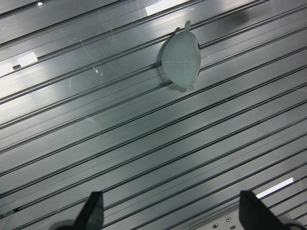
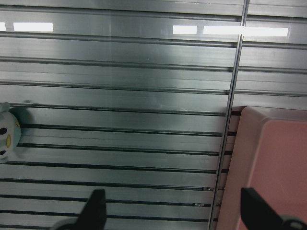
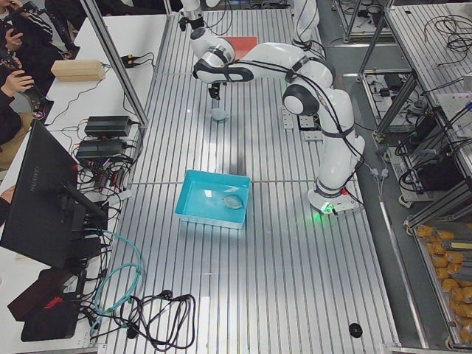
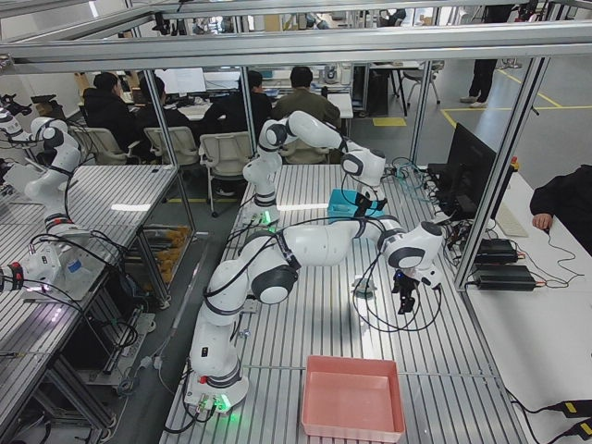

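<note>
A light teal plush toy (image 1: 181, 60) lies on the slatted table in the left wrist view, ahead of my left gripper, whose fingers stand wide apart and empty. The toy's printed face (image 2: 6, 132) shows at the left edge of the right wrist view. My right gripper is also open and empty, left of a pink bin (image 2: 273, 167). A blue bin (image 3: 193, 198) holds another pale plush item (image 3: 232, 201).
A monitor (image 3: 40, 192), power boxes and coiled cables line one side. Frame posts and rails border the table. The slatted surface between the two bins is largely clear apart from the toy.
</note>
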